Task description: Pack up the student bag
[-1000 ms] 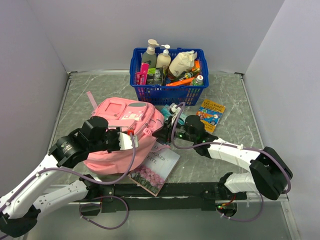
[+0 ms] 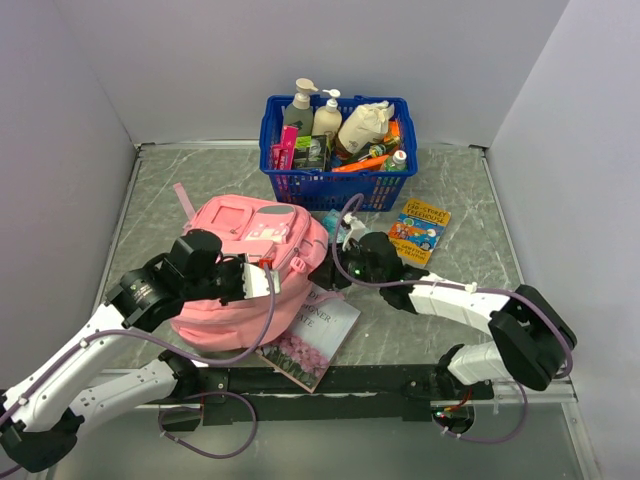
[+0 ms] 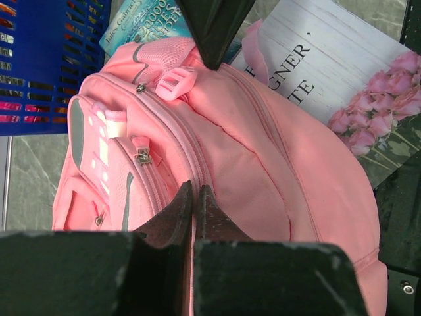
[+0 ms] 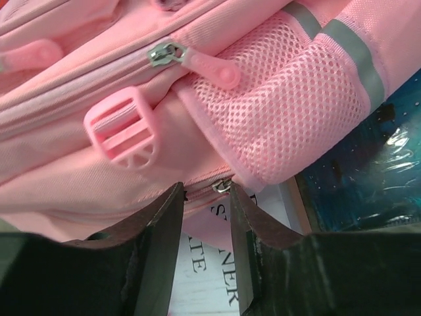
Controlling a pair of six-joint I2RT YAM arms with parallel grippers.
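The pink backpack [image 2: 225,325] lies on the left of the counter, zippers and mesh side pocket [image 4: 276,99] visible. My left gripper is shut on the bag's fabric along a zipper seam. My right gripper is open at the bag's right side, its fingertips either side of a seam with a small metal zipper pull [image 4: 222,186]. A flower-covered book [image 2: 305,345] lies partly under the bag. A teal book [image 3: 138,26] lies behind the bag.
A blue basket [image 2: 335,189] full of bottles and packets stands at the back. A yellow book [image 2: 420,230] lies to its lower right. Bare counter shows at the right and far left.
My right arm has shifted slightly against the bag's side, its cable moving a little left. The left arm and bag have barely moved.
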